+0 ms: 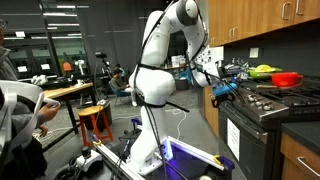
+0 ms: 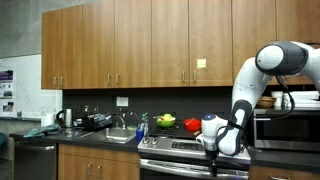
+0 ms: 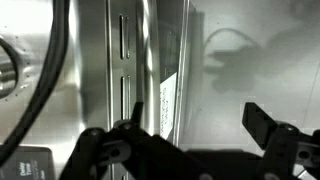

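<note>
My gripper is open, its two dark fingers apart with nothing held between them. In the wrist view it points down at the front edge of the stove, and a long metal bar [image 3: 184, 70] that looks like the oven handle runs between the lines of the fingers. In the first exterior view the gripper [image 1: 217, 100] hangs beside the upper front of the oven [image 1: 258, 150]. Whether it touches the handle cannot be told. The second exterior view has the arm [image 2: 226, 135] reaching down in front of the stove.
A red pot [image 1: 286, 79] stands on the stovetop. A white label [image 1: 233, 138] is on the oven front. Bare floor [image 3: 250, 65] fills the right of the wrist view. A sink [image 2: 118, 134] lies farther left along the counter.
</note>
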